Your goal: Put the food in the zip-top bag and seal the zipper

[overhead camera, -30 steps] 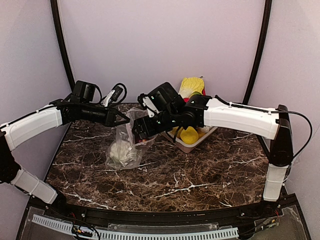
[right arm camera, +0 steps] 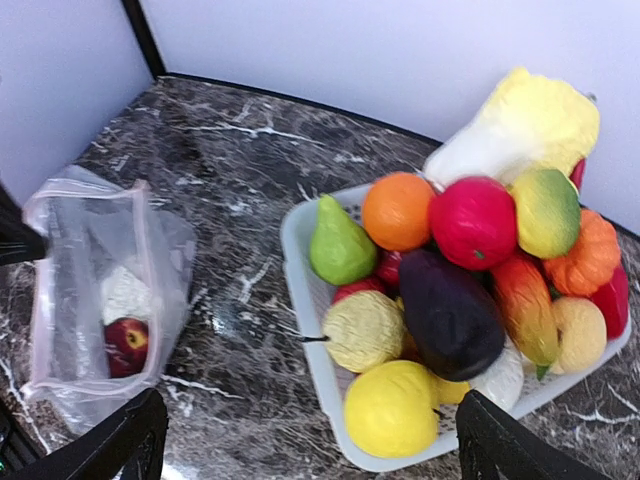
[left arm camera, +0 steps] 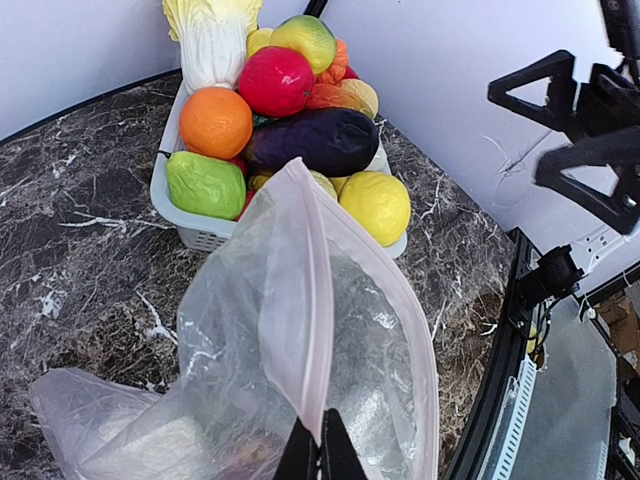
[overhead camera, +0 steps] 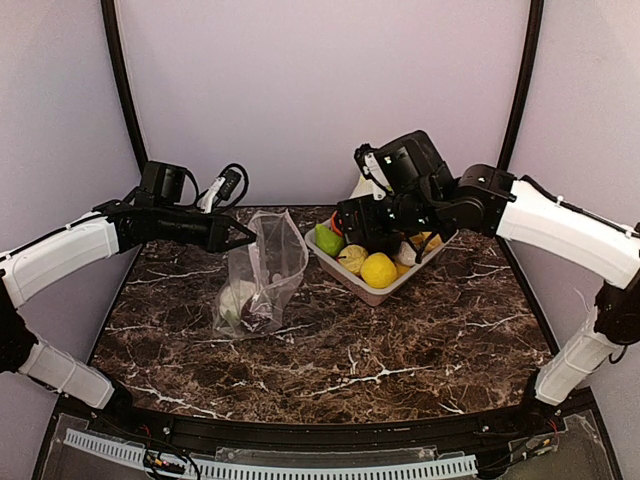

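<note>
A clear zip top bag (overhead camera: pixel 262 275) stands with its mouth open on the left of the table. Pinched at its rim by my left gripper, it hangs from the shut fingers. Inside, in the right wrist view, lie a dark red fruit (right arm camera: pixel 126 345) and something whitish (right arm camera: pixel 125 296). Over the food basket (right arm camera: pixel 318 375), my right gripper (overhead camera: pixel 357 218) is open and empty. The basket is heaped with an eggplant (right arm camera: pixel 450 313), an orange (right arm camera: pixel 398 211), a green pear (right arm camera: pixel 340 242), a yellow lemon (right arm camera: pixel 391 408), a pale round fruit (right arm camera: pixel 363 332) and a red fruit (right arm camera: pixel 473 222).
A leafy cabbage (left arm camera: pixel 213 40) sticks up at the basket's back. Bare marble table (overhead camera: pixel 380 350) lies in front of bag and basket, and a narrow strip separates the two.
My right gripper has moved from the bag's mouth rightward to above the basket. A dark item now shows low in the bag. The left arm has stayed still.
</note>
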